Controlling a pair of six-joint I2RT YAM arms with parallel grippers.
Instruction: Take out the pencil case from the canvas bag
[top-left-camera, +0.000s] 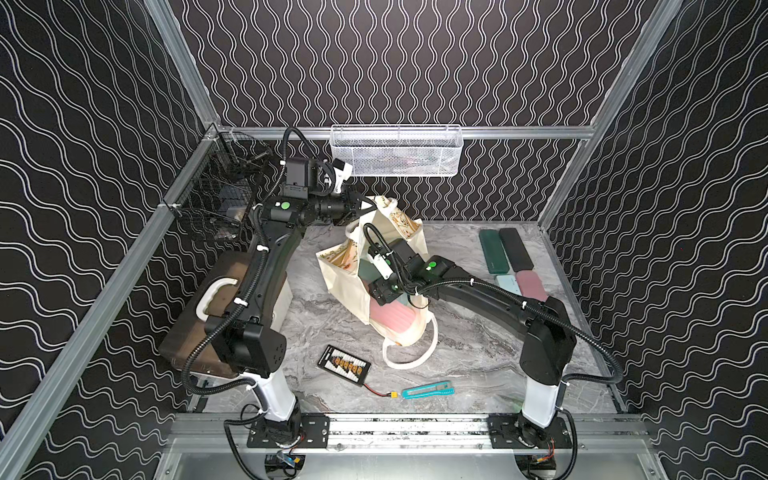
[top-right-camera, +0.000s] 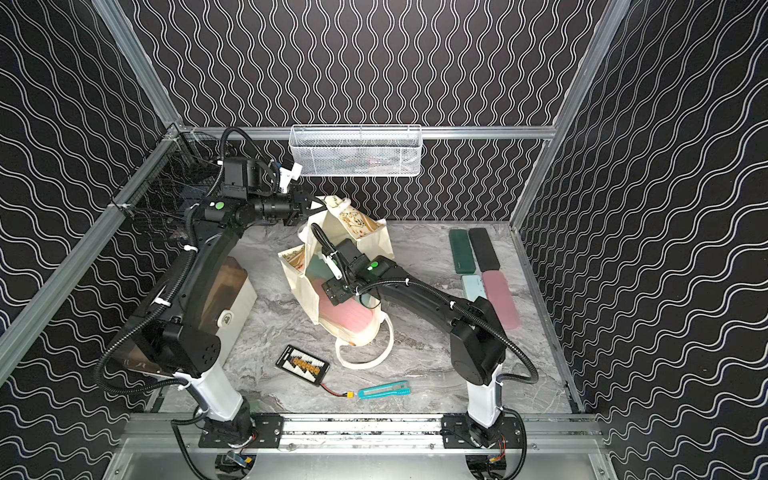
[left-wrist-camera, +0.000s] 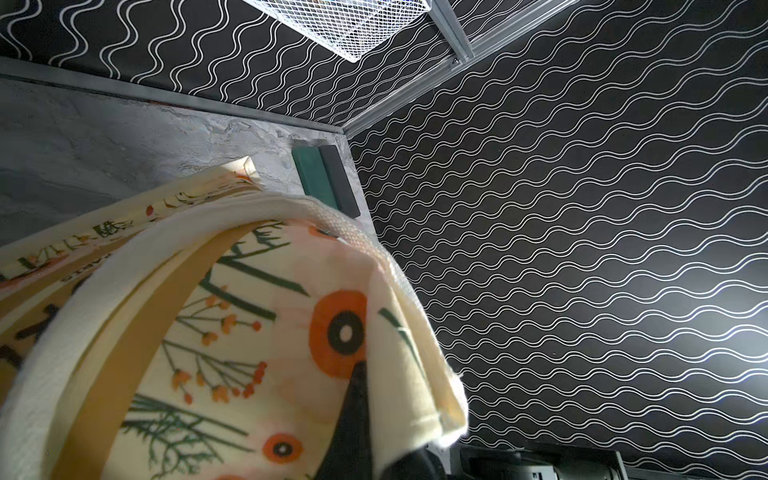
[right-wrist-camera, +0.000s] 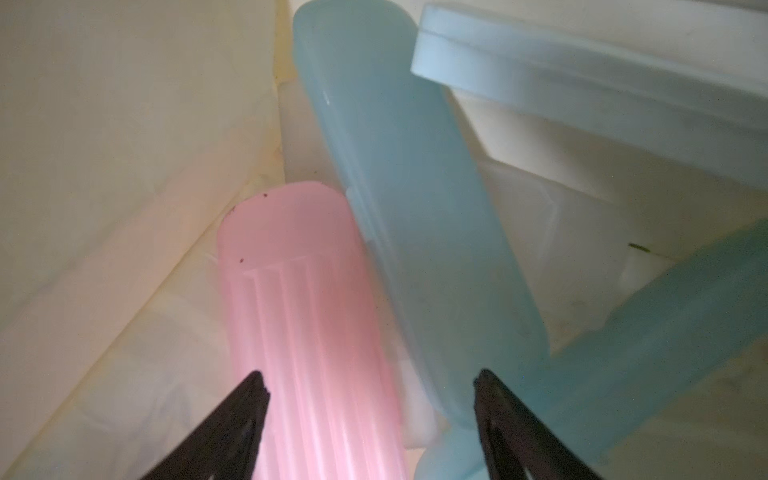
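The cream canvas bag (top-left-camera: 349, 297) stands with its mouth up, its floral lining (left-wrist-camera: 272, 336) showing in the left wrist view. My left gripper (top-left-camera: 373, 205) is shut on the bag's upper rim; one dark finger (left-wrist-camera: 349, 424) shows against the cloth. Inside the bag, the right wrist view shows a ribbed pink pencil case (right-wrist-camera: 308, 320), a blue-green case (right-wrist-camera: 424, 208) alongside it and another blue-green case (right-wrist-camera: 664, 344) lying slantwise. My right gripper is down in the bag with fingers apart, the pink case's ribbed surface between and beyond them. From above, its fingertips are hidden.
Green (top-left-camera: 493, 251), black (top-left-camera: 516, 249), pale blue (top-left-camera: 507, 282) and pink (top-right-camera: 501, 300) cases lie at the table's right. A brown box (top-left-camera: 209, 308) sits left. A charging board (top-left-camera: 344, 365) and teal cutter (top-left-camera: 427, 389) lie in front. The wire basket (top-left-camera: 396, 152) hangs behind.
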